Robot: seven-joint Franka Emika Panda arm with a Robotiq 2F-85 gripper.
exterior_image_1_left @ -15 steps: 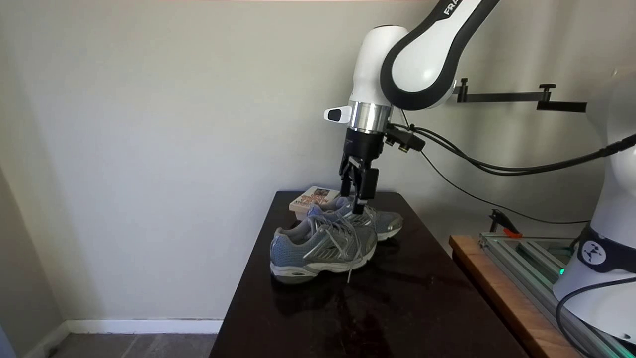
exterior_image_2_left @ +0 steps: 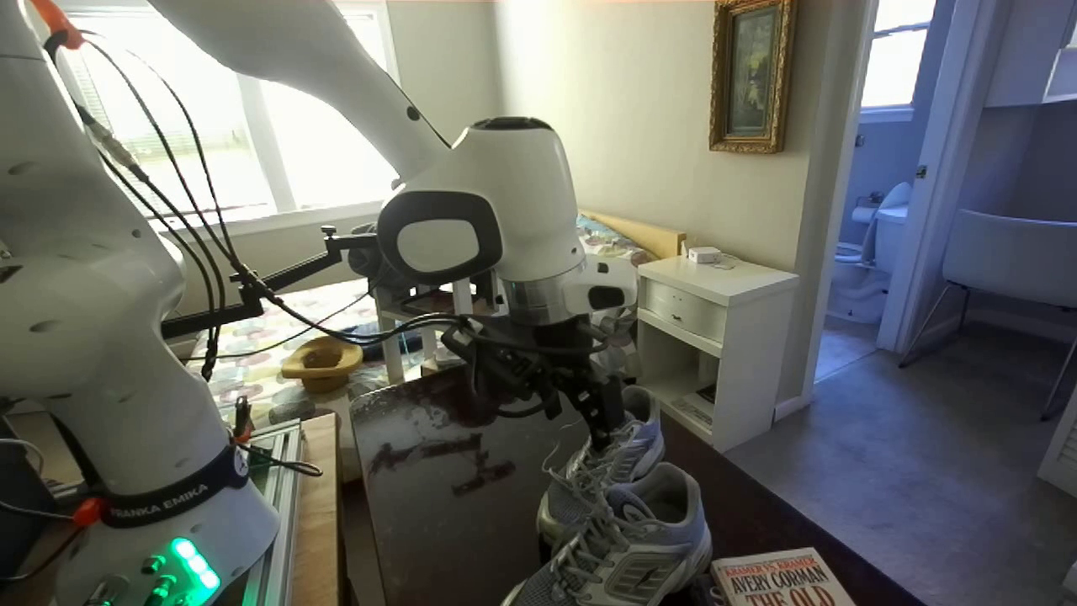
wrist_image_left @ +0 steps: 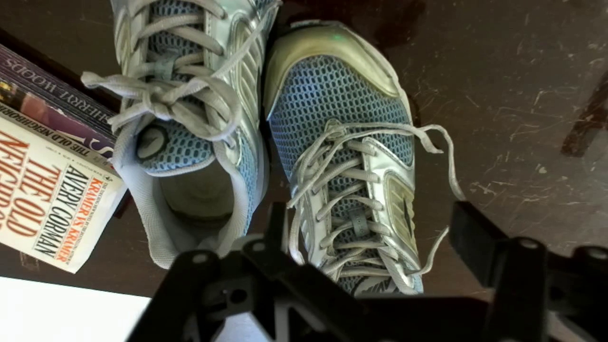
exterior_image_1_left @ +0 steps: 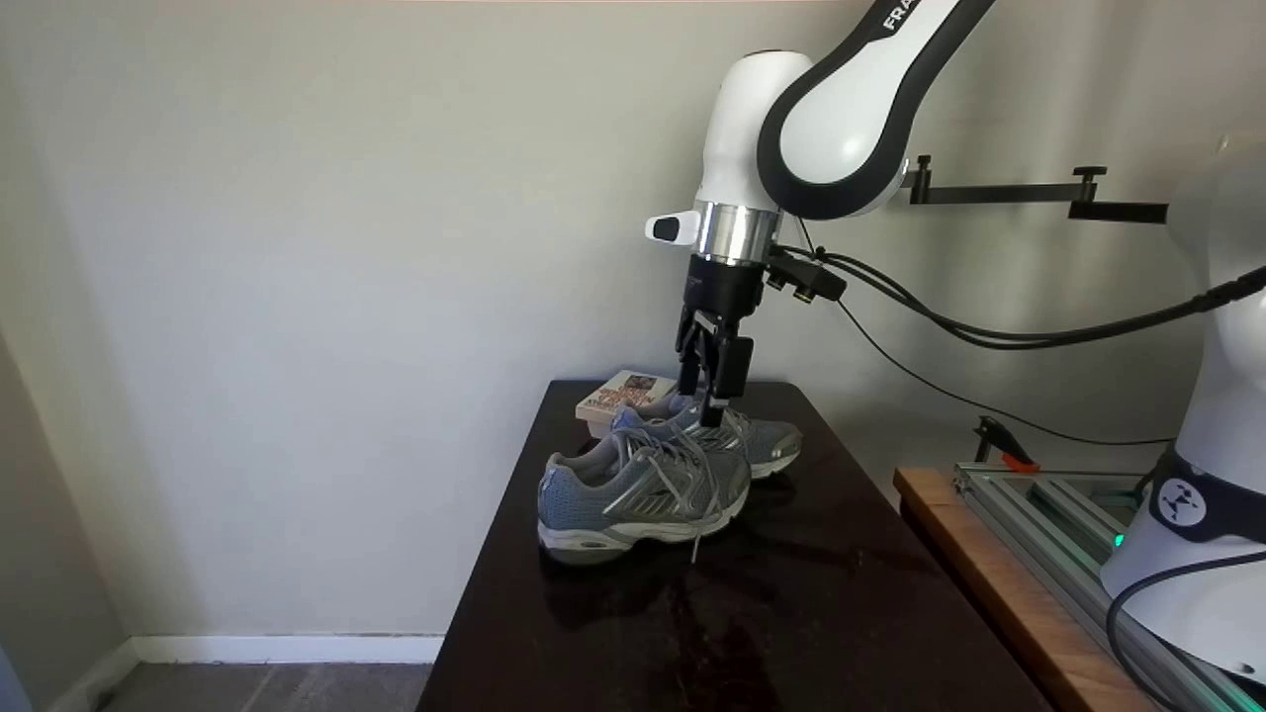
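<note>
Two grey-blue running shoes stand side by side on the dark table. The loose-laced shoe (wrist_image_left: 347,102) is the nearer shoe (exterior_image_1_left: 641,492) in exterior view 1; one lace end hangs down its side. Its mate, the tied shoe (wrist_image_left: 188,137), has a bow across its tongue. My gripper points down with its fingers apart, one on each side of the loose-laced shoe's lacing in the wrist view. In exterior view 2 the gripper (exterior_image_2_left: 602,439) is low over that shoe. I cannot tell whether a finger touches it. Nothing appears clamped.
Paperback books (wrist_image_left: 51,188) lie stacked beside the tied shoe. The dark table (exterior_image_1_left: 819,617) is bare toward the front in exterior view 1. A white nightstand (exterior_image_2_left: 722,303) stands beyond the table's edge.
The arm and both shoes look unmoved. The fingertips in exterior view 1 show only a very slight shift.
</note>
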